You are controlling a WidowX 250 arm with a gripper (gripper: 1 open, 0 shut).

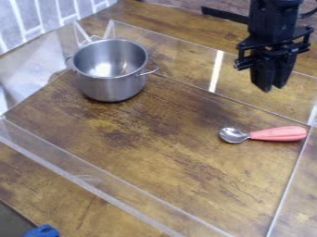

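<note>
The black robot gripper (265,70) hangs at the upper right, above the wooden table (136,167); whether its fingers are open or shut is hard to make out. Below it, apart from it, a spoon (233,134) with a pink handle (279,133) lies on the table. At the upper left stands an empty steel pot (107,79) with two side handles.
Clear plastic edging runs around the work area. A blue object (41,230) sits at the bottom left corner. The middle and front of the table are clear.
</note>
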